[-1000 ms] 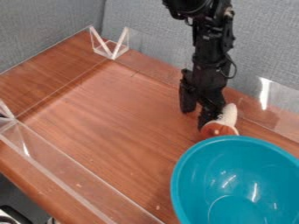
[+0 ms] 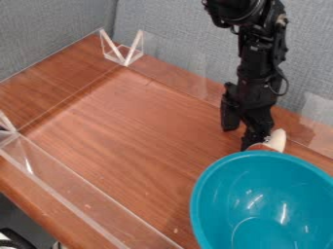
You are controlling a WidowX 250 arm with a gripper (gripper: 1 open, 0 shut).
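Observation:
The black gripper (image 2: 250, 117) on its arm hangs from the top right, over a pale object (image 2: 271, 143) lying behind the teal bowl's far rim. The fingers are dark and overlap that object's left side, so whether they hold it is unclear. The large teal bowl (image 2: 260, 204) fills the lower right and is empty.
The wooden table (image 2: 130, 136) is clear on the left and middle. Clear plastic pieces stand at the back left corner and left edge. Grey padded walls border the back, with a clear barrier along the rear edge.
The gripper has shifted slightly right. The pale object with a red-orange part now sits further right, and less of its red part shows.

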